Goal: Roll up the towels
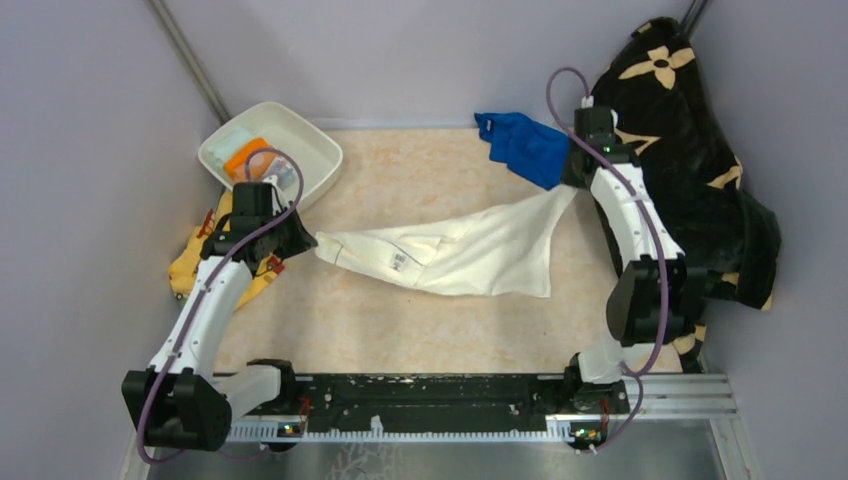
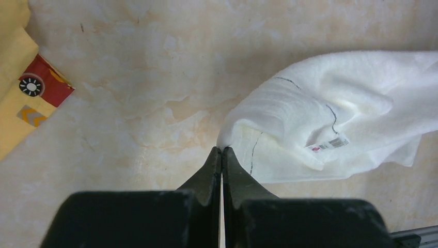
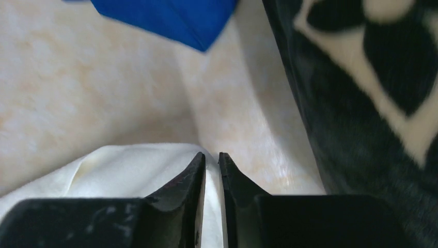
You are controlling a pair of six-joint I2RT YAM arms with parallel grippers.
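Observation:
A cream-white towel [image 1: 490, 255] is stretched across the middle of the table between both arms, with a printed label [image 1: 399, 262] on its left part. My left gripper is shut on the towel's left end, and cloth rises to its fingertips. At the far right corner of the towel, my right gripper has a small gap between its fingers. White cloth [image 3: 155, 165] runs into that gap, and the fingers appear slightly parted around it. A blue towel [image 1: 535, 150] lies behind, close to the right gripper.
At the back left stands a white bin [image 1: 325, 160] with an orange item [image 1: 246, 155] inside. A yellow cloth [image 1: 186, 268] lies under the left arm. Dark patterned fabric [image 1: 735, 235] fills the right side. The front strip of table [image 1: 420, 335] is clear.

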